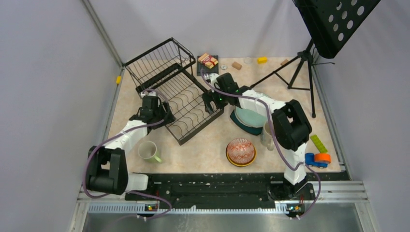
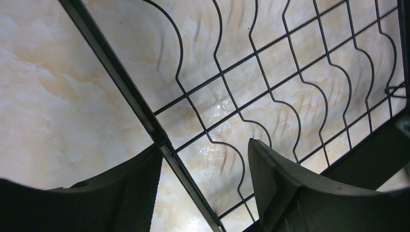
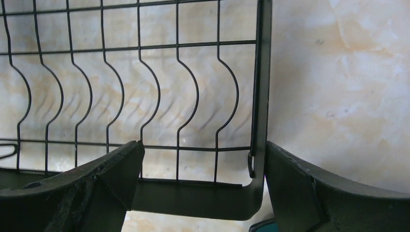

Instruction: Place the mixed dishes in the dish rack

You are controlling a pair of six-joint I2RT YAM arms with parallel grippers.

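Observation:
The black two-tier dish rack [image 1: 192,133] stands at the back left. My left gripper is part open over its left edge, a rail between the fingers in the left wrist view. My right gripper is open at the rack's right side, with the corner rail by one finger. A green mug [image 1: 147,152] sits front left, a patterned bowl [image 1: 240,149] on a yellow plate front centre, and light teal plates [image 1: 249,116] on the right, beside a pale mug [image 1: 266,137] partly behind the right arm.
A black stand [image 1: 304,55] occupies the back right. Toys, including an orange-and-blue piece [image 1: 321,158] and a green block [image 1: 318,143], lie at the right edge. Small items sit along the back. The front middle left of the table is clear.

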